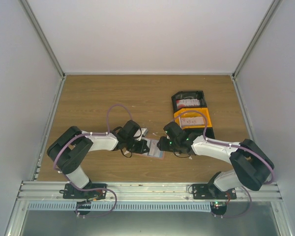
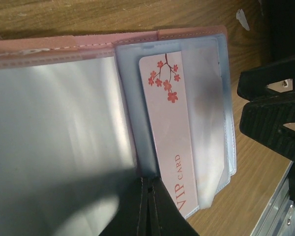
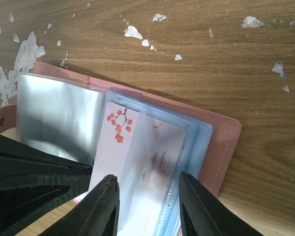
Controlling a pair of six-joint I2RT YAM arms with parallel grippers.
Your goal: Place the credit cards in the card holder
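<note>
The pink-edged card holder (image 3: 221, 128) lies spread on the table, its clear sleeves facing up. A pink VIP card (image 2: 168, 132) with a red blossom print lies at one sleeve, part of it under the cloudy clear film (image 3: 132, 162) and part uncovered. Low over the holder, my left gripper is shut, its tips beside the card's left edge; nothing shows between them. Over the sleeve's other side is my right gripper, its fingers (image 3: 189, 196) apart on either side of the covered part of the card, with no grip on it.
At the back right stand a black bin (image 1: 188, 93) and a yellow bin (image 1: 206, 114), each with pinkish cards inside. The two grippers are close together over the holder. Bare wood lies behind and in front of them.
</note>
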